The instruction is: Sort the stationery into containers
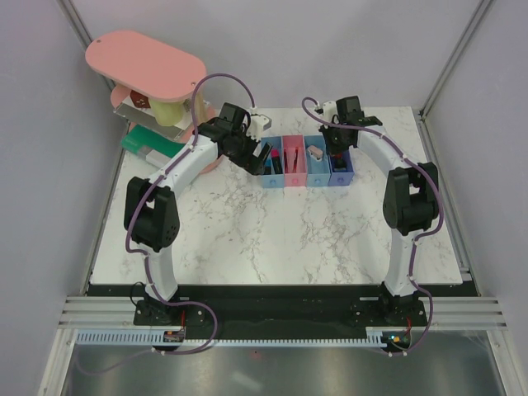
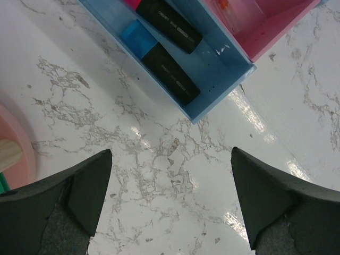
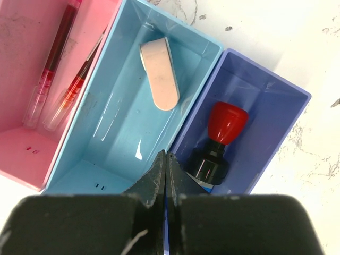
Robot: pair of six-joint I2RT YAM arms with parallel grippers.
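Note:
Four bins stand in a row. In the left wrist view the left light-blue bin [image 2: 215,79] holds a blue-capped marker [image 2: 169,73] and a pink-capped marker [image 2: 169,22]. Two red pens lie in the pink bin [image 3: 26,154]. A beige eraser [image 3: 160,77] rests in the second light-blue bin [image 3: 119,127], and a red-handled stamp [image 3: 226,125] in the dark-blue bin [image 3: 265,85]. My left gripper is open and empty beside the left bin's corner. My right gripper is shut over the wall between the light-blue and dark-blue bins, nothing visible between its fingers.
A pink shelf [image 1: 148,64] stands at the back left, with a green item [image 1: 153,147] below it. Pink edging with a wooden piece [image 2: 9,154] shows at the left wrist view's edge. The front of the marble table [image 1: 247,239] is clear.

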